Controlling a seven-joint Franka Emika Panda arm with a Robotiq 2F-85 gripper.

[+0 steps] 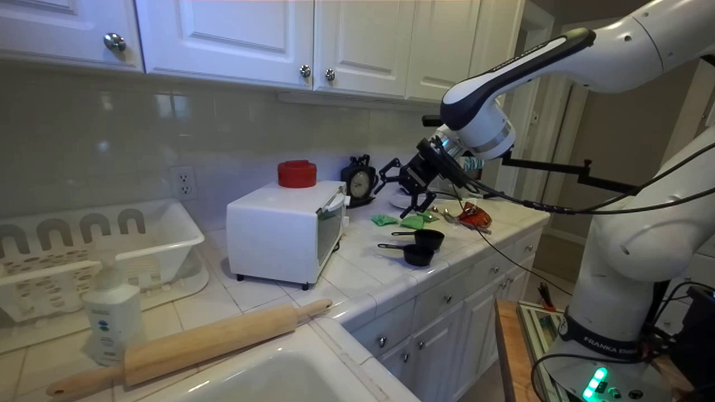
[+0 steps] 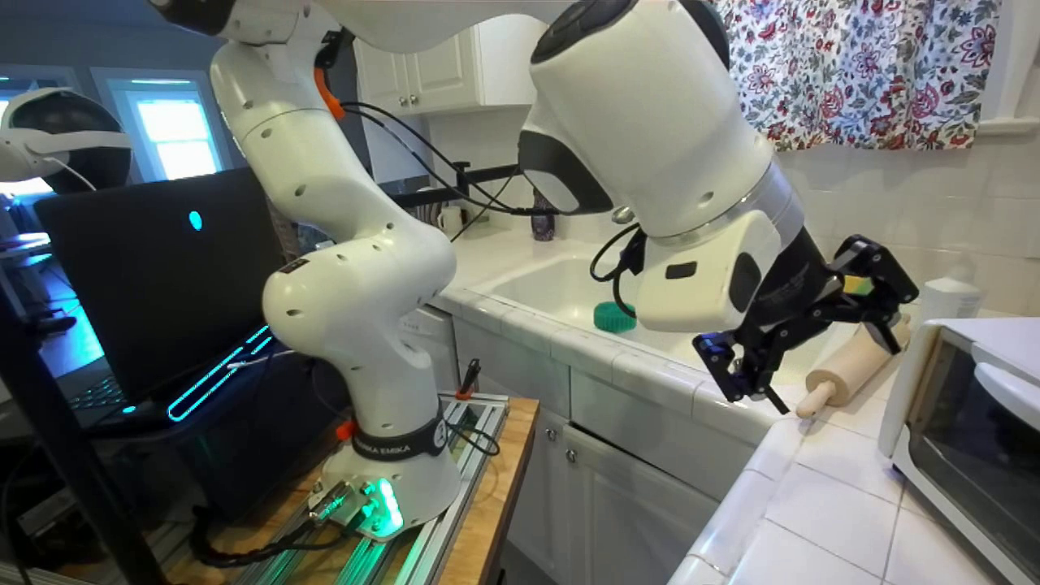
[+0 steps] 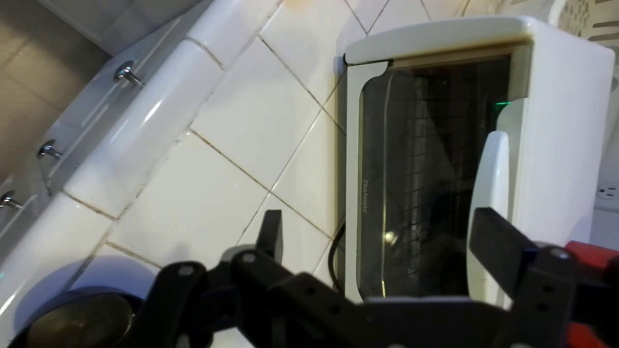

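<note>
A white toaster oven (image 1: 275, 231) stands on the tiled counter, its dark glass door (image 3: 429, 174) closed or nearly so. Its white handle (image 3: 488, 191) runs along the door's upper edge. My gripper (image 1: 402, 191) hangs in the air in front of the oven, to the right of it in the first exterior view, clear of the door. In the wrist view the fingers (image 3: 270, 238) are spread wide with nothing between them. One finger overlaps the handle in that view, but a gap shows from outside. The second exterior view also has the open gripper (image 2: 826, 366).
Two small black pans (image 1: 419, 253) sit on the counter near its front edge. A red container (image 1: 296, 174) rests on the oven's top, with a black clock (image 1: 360, 181) behind. A rolling pin (image 1: 214, 340) lies by the sink (image 1: 288, 375).
</note>
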